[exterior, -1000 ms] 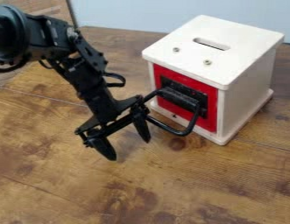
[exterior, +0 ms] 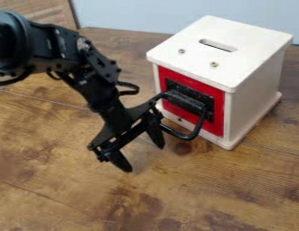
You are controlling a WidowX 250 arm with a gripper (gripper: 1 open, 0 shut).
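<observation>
A black robot arm reaches in from the upper left, its gripper (exterior: 139, 146) low over the wooden table, fingers spread apart with nothing visible between them. Just right of it stands a white box (exterior: 252, 81) with a slot on top and a red front panel (exterior: 216, 93). A black bent handle or bar (exterior: 200, 124) projects from that panel toward the gripper; whether the gripper touches it is unclear.
The wooden table (exterior: 116, 198) is clear in front and to the right of the box. A pale wall runs along the back.
The gripper has moved slightly to the right and a little downward, with its fingers still apart. The box looks unmoved.
</observation>
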